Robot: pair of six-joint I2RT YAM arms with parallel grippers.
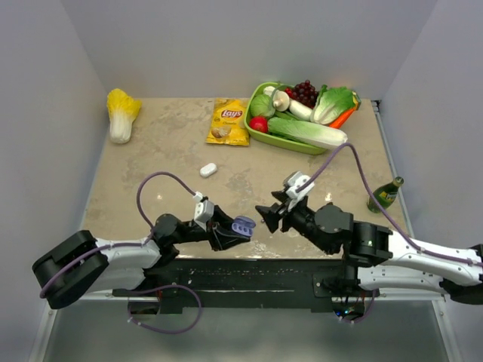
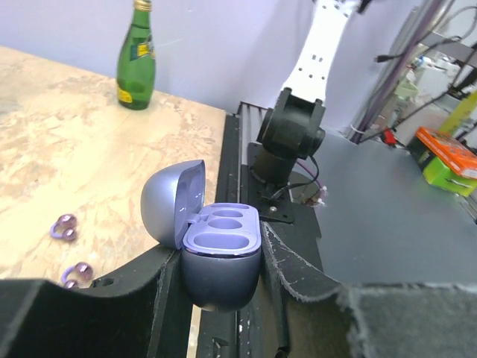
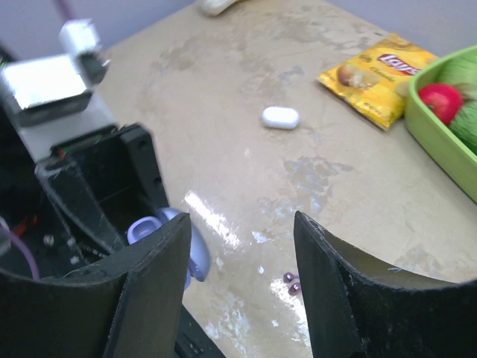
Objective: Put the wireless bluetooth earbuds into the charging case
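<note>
The lavender charging case is held by my left gripper (image 1: 234, 235), shut on its body, with the lid flipped up and the slots facing upward; the case (image 3: 197, 246) also shows in the right wrist view. Two small earbuds (image 2: 68, 227) (image 2: 82, 272) lie on the table beside it, partly hidden behind the left gripper. My right gripper stands open to the right of the case in the top view, nothing visible between its fingers.
A white oval object (image 1: 208, 170), a chips bag (image 1: 226, 121), a green vegetable basket (image 1: 283, 143) and a napa cabbage (image 1: 121, 117) lie farther back. A green bottle (image 1: 383, 194) stands at the right. The table's middle is clear.
</note>
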